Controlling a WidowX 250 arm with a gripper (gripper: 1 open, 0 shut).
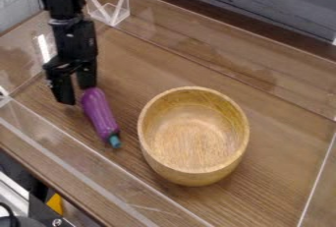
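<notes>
My black gripper is at the left, pointing down with its fingers open, just above the table and beside the upper end of a purple toy eggplant with a teal tip. The eggplant lies lengthwise on the wooden table, pointing toward the near side. A tan bowl sits to its right.
A clear plastic corner piece stands at the back left. The wooden table is clear at the back and right.
</notes>
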